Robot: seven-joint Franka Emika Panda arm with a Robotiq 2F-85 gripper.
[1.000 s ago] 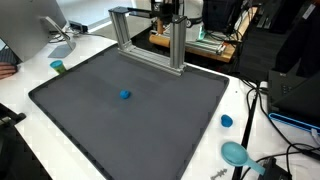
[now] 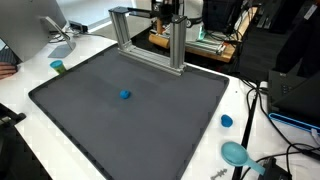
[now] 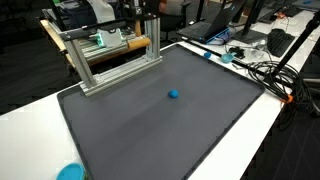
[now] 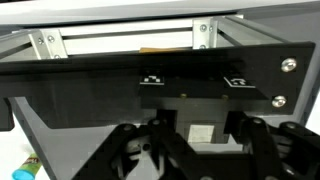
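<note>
In the wrist view my gripper is shut with a dark block-like part (image 4: pixel 203 104) between its fingers. That part lies against the long black bar (image 4: pixel 90 88) that crosses the view; whether it belongs to the bar or is separate, I cannot tell. Under the bar a pale square (image 4: pixel 201 133) shows between the fingers. In exterior view 1 the bar sits on top of a silver frame (image 2: pixel 150 60), at the far end of the grey mat, and the gripper is largely cut off by the top edge. A small blue piece (image 2: pixel 125 94) lies alone on the mat.
The grey mat (image 2: pixel 120 130) is mostly clear. A blue-topped green cup (image 2: pixel 58 67) stands off its left edge; a blue disc (image 2: pixel 226 121) and a teal round thing (image 2: pixel 236 154) lie off its right side. Black cables (image 3: pixel 270 72) run beyond the mat.
</note>
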